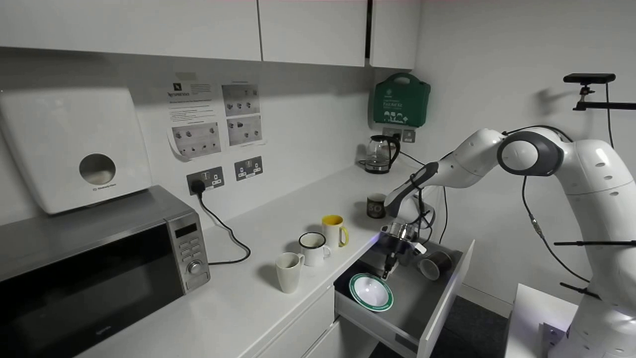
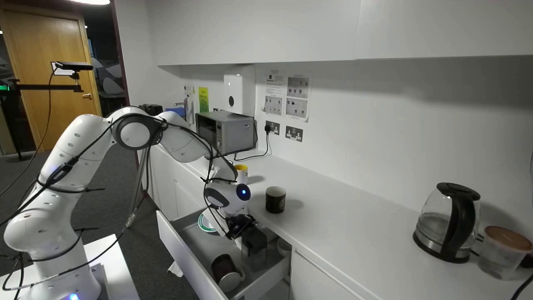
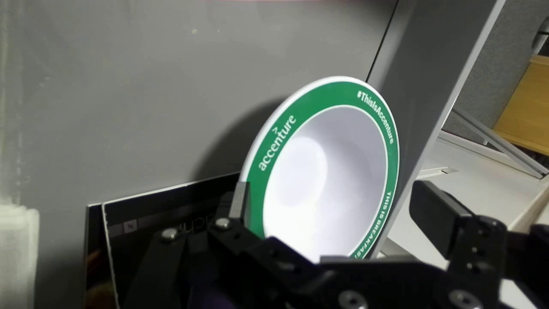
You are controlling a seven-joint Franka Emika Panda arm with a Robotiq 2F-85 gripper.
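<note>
A white bowl (image 1: 372, 291) with a green printed rim leans tilted inside the open drawer (image 1: 411, 304), near one end. In the wrist view the bowl (image 3: 329, 175) fills the middle, and its lower edge is hidden by my gripper. My gripper (image 1: 387, 275) reaches down into the drawer right beside the bowl's rim. Its fingers (image 3: 239, 203) stand wide apart, so it is open. One finger overlaps the lettered rim in the wrist view; whether it touches the bowl I cannot tell.
A dark mug (image 2: 225, 272) lies on its side in the drawer. On the counter stand a tall pale mug (image 1: 289, 272), a white mug (image 1: 312, 250), a yellow-lined mug (image 1: 333, 231), a black mug (image 2: 275, 200) and a kettle (image 2: 446, 222). A dark printed box (image 3: 170, 211) lies beside the bowl.
</note>
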